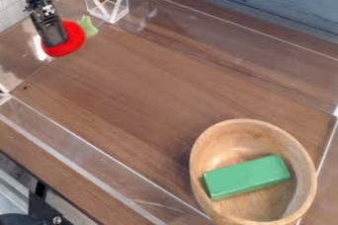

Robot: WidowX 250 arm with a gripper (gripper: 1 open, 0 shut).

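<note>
My gripper [53, 34] is at the upper left of the camera view, shut on a red round object [65, 45] that it holds from above; the fingertips are partly hidden against it. A light green leafy top sticks out at the right of the red object. At the lower right, a wooden bowl [211, 149] holds a green block [246, 177].
A clear angular stand [109, 7] sits at the back left. The middle of the wooden table [179, 81] is clear. Transparent edging runs along the front and back, with a blue panelled wall behind.
</note>
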